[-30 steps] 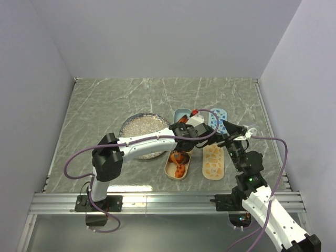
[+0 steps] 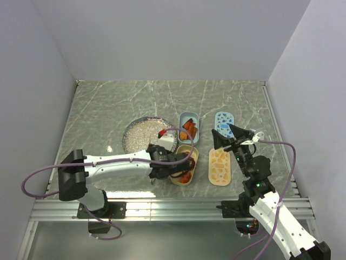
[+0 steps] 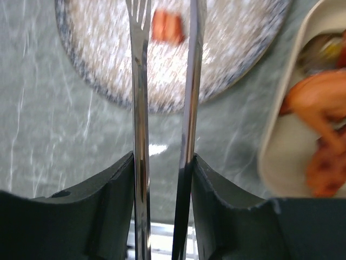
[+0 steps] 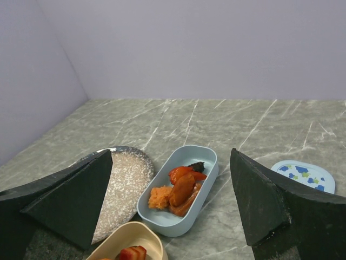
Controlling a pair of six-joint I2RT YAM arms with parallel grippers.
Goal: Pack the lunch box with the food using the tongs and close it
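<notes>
My left gripper is open over the rim of the round speckled tray (image 3: 92, 38), its metal tines apart; a small orange piece (image 3: 172, 27) lies on the tray. Beside it is the cream box (image 3: 270, 157) with food. The blue box (image 4: 173, 222) holds orange, red and brown food and stands behind the cream box (image 4: 121, 241). My right gripper (image 2: 227, 131) hangs over the right side of the table, its fingers apart with nothing seen between them.
A blue lid (image 2: 224, 117) lies at the back right, a yellow lid (image 2: 219, 170) in front of it. The back and left of the table (image 2: 97, 108) are otherwise clear.
My left arm has swung left and toward the front, from the blue box to over the tray and cream box. The right arm looks unchanged.
</notes>
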